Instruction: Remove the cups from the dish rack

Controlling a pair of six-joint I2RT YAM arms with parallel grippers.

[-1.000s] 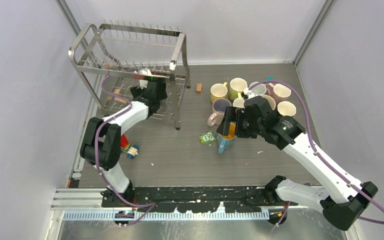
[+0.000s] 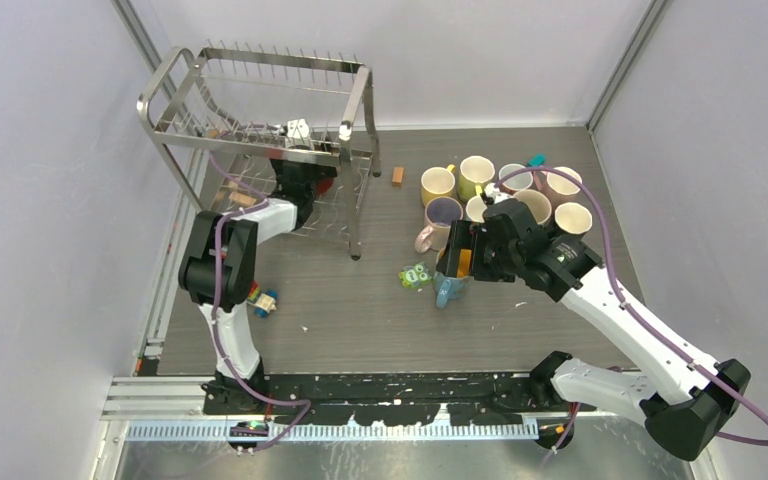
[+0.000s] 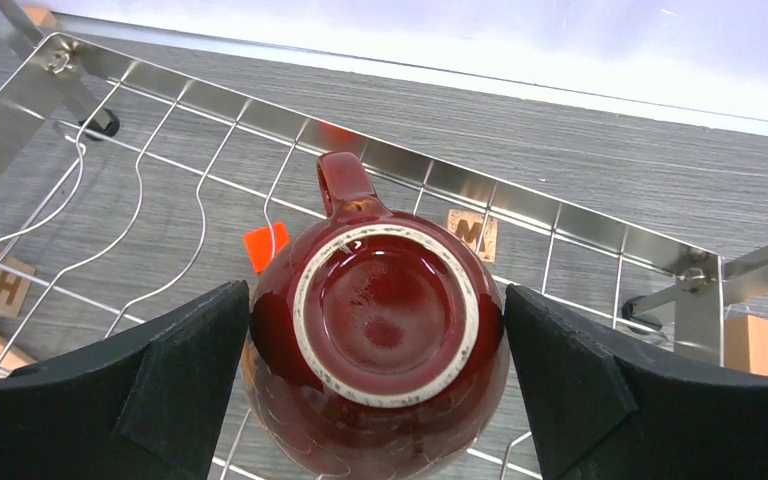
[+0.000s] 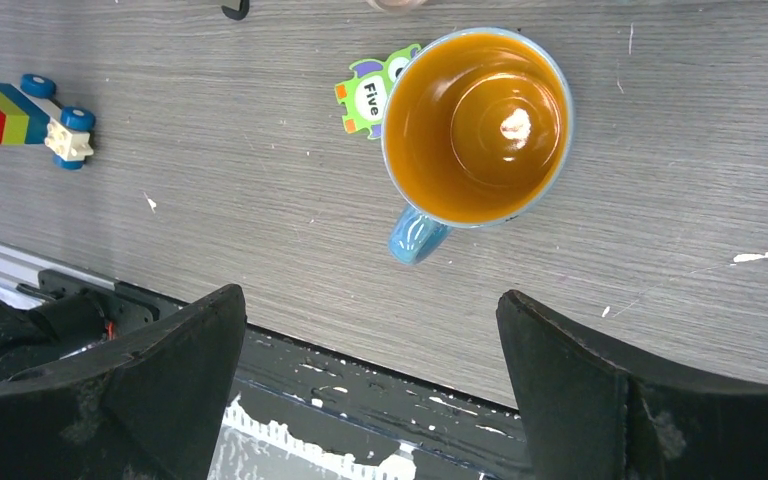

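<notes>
A dark red mug (image 3: 380, 320) lies upside down on the wire shelf of the metal dish rack (image 2: 260, 52), its handle toward the back. My left gripper is open around it, fingertips at either side; from above the rack partly hides this. My right gripper (image 2: 460, 250) is open over a blue mug with an orange inside (image 4: 475, 130), which stands upright on the table. A group of light-coloured and yellow cups (image 2: 438, 182) stands right of the rack.
A green "Five" toy (image 4: 365, 100), a toy car (image 4: 65, 140) and small wooden blocks (image 2: 397, 176) lie on the table. The front middle of the table (image 2: 350, 330) is clear. White walls enclose the sides and back.
My left arm has shifted slightly, its elbow moving right and the gripper staying in the rack. The right arm is almost still.
</notes>
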